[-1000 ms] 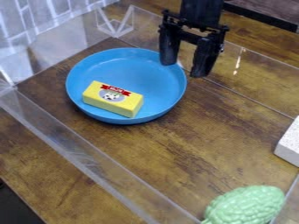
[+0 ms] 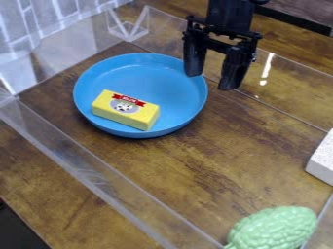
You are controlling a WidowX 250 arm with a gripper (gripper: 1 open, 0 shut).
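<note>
My black gripper (image 2: 213,66) hangs at the top centre of the camera view, above the back right rim of a blue plate (image 2: 182,97). It stands open, its two fingers apart, with nothing seen between them. A yellow box (image 2: 127,109) with a red label and a small picture lies in the front left part of the plate.
A pale green lumpy object (image 2: 271,230) lies at the bottom right. A white block (image 2: 321,154) sits at the right edge. Clear plastic walls border the wooden table (image 2: 221,175), whose middle right is bare.
My gripper has shifted slightly to the right and appears a little lower. The plate, the box and the other objects are unchanged.
</note>
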